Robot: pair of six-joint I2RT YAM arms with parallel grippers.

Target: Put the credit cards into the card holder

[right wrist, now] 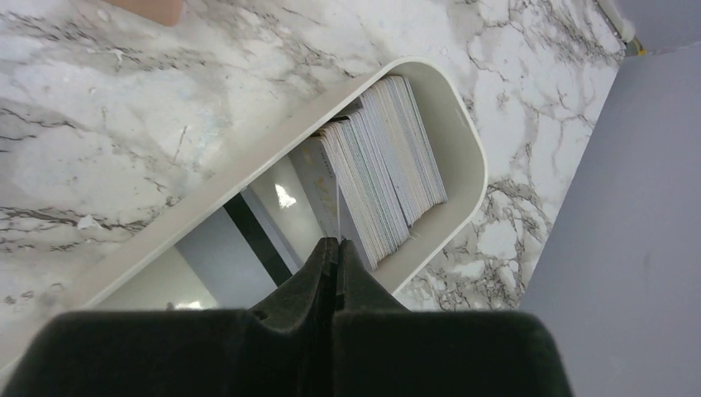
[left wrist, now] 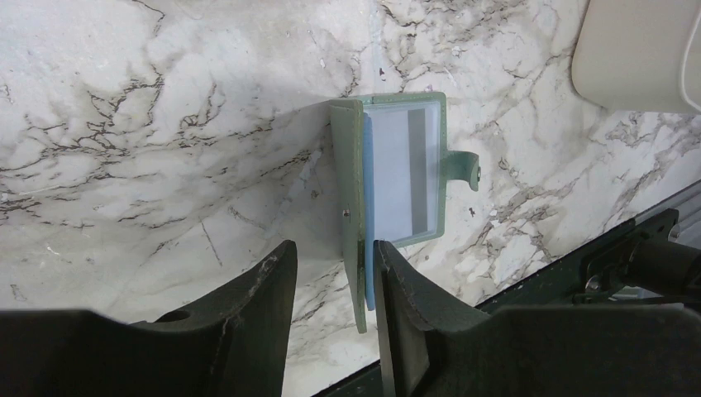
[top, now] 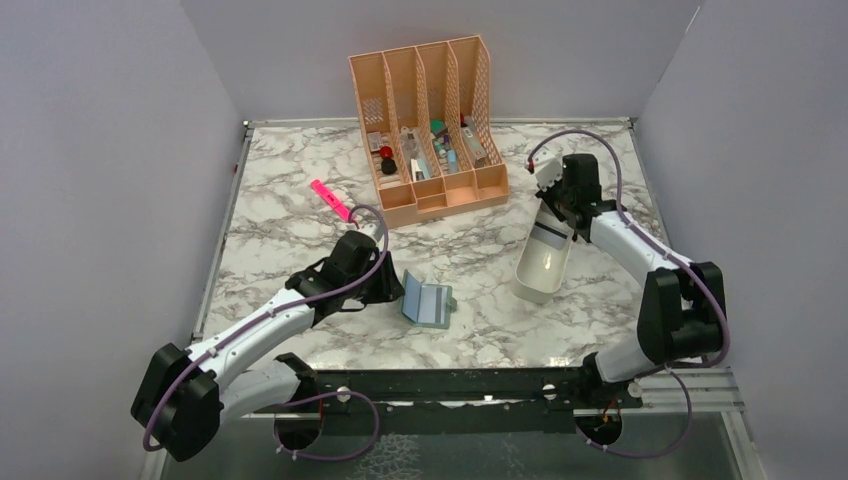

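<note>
The green card holder (left wrist: 354, 198) lies unfolded on the table, its cover standing up and clear sleeves showing. My left gripper is open; the lower end of the cover stands in the gap between its fingers, nearer the right one. In the right wrist view, my right gripper is shut on a credit card (right wrist: 338, 203), seen edge-on as a thin pale line rising from the fingertips. Behind it, a packed row of credit cards (right wrist: 376, 165) leans in the far end of the cream bin (right wrist: 198, 211).
More cards lie flat in the bin, one a grey card with a dark stripe (right wrist: 256, 240). A peach organiser (top: 440, 202) with several small items stands at the back, and a pink object (top: 329, 198) lies left of it. Marble between holder and bin is clear.
</note>
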